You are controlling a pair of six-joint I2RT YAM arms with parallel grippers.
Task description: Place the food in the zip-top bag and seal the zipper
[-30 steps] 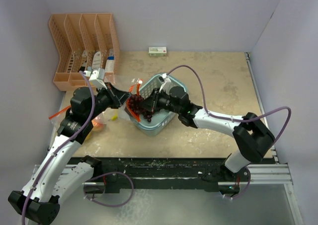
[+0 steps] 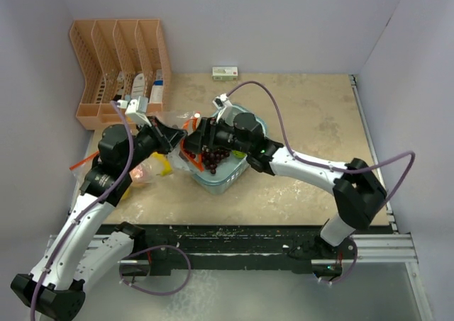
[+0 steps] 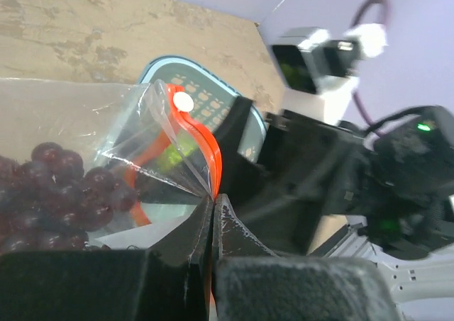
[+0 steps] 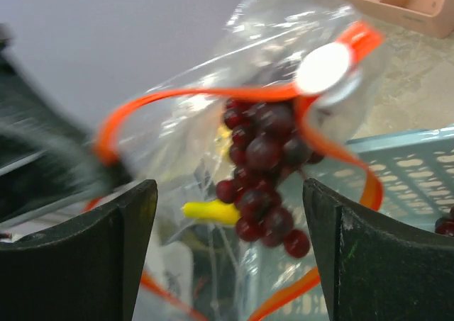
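My left gripper (image 2: 172, 138) is shut on the edge of the clear zip bag (image 3: 57, 115) with orange zipper (image 3: 198, 140). A bunch of dark grapes (image 4: 262, 158) sits inside the bag, seen in both wrist views. My right gripper stands part open at the bag's mouth, its fingers either side of the opening with nothing visibly clamped between them. Behind, the pale blue bin (image 2: 220, 183) holds more grapes and a green item.
An orange divided organiser (image 2: 89, 73) stands at back left, and a small box (image 2: 225, 73) at the back wall. Another bag with food lies under my left arm. The table's right side is clear.
My right gripper has risen and shifted left from over the bin to the bag's mouth; the grapes now show inside the bag. The left gripper holds its place.
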